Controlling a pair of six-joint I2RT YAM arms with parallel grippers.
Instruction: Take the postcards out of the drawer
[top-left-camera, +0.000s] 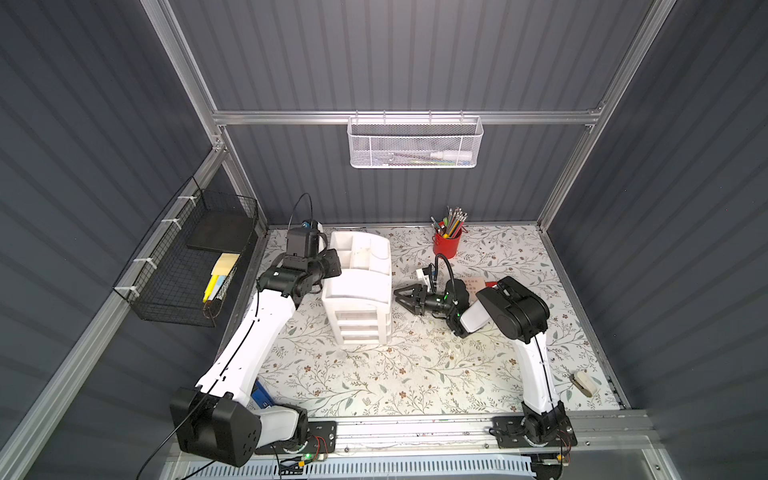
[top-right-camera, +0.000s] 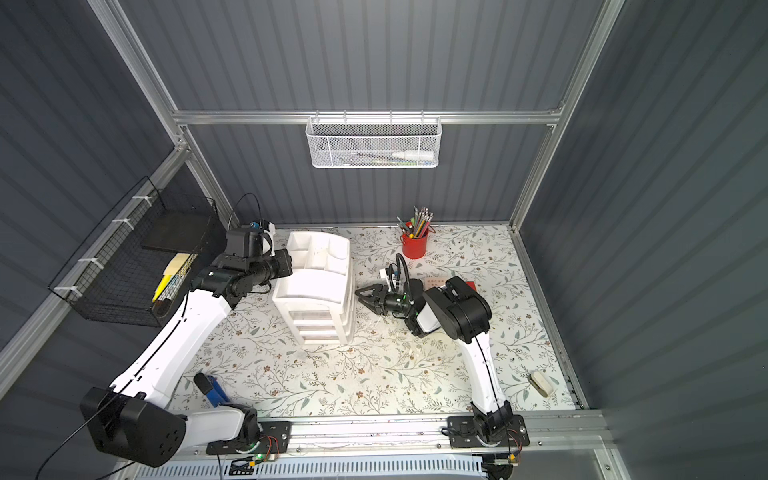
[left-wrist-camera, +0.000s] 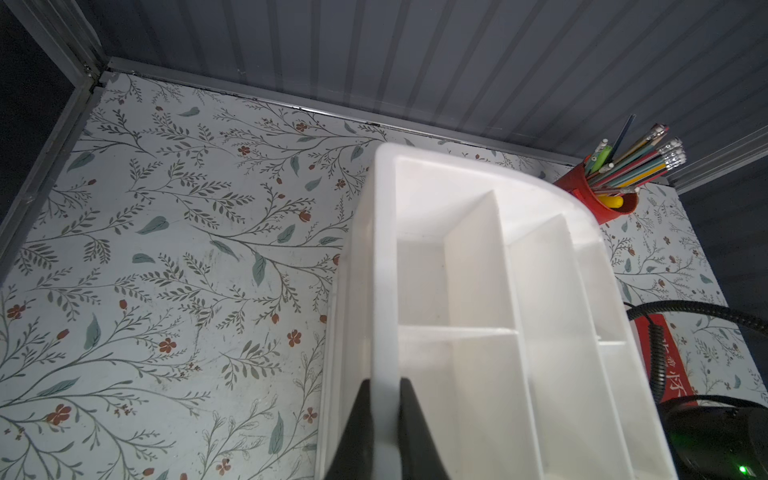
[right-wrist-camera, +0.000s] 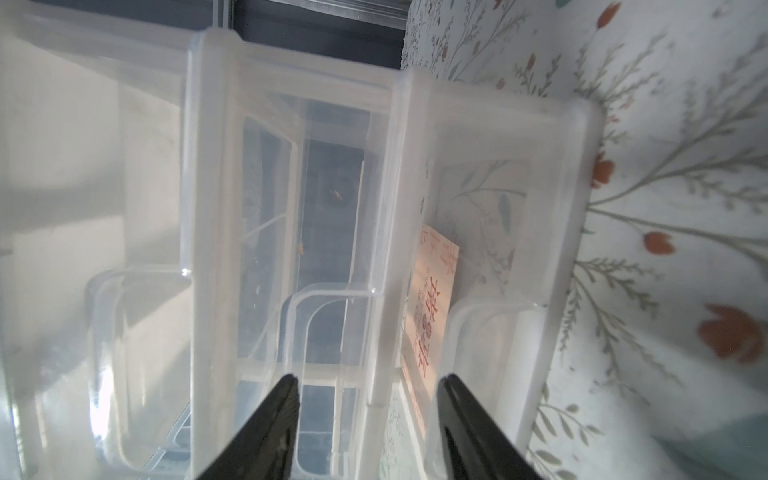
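Note:
The white drawer unit (top-left-camera: 356, 308) stands left of centre on the table. Its clear drawers face my right gripper, which is open just in front of them with nothing between its fingers. A pinkish postcard (right-wrist-camera: 429, 308) with dark red writing shows inside the lowest drawer (right-wrist-camera: 512, 216), which looks closed. My left gripper is at the unit's top, shut on its thin white rim (left-wrist-camera: 385, 320), with one finger on either side.
A red cup of pencils (top-left-camera: 446, 244) stands at the back. Beside the right arm lies a pinkish card (top-left-camera: 473, 285) with something red, partly hidden. A blue item (top-right-camera: 211, 389) lies at front left. The front middle of the table is clear.

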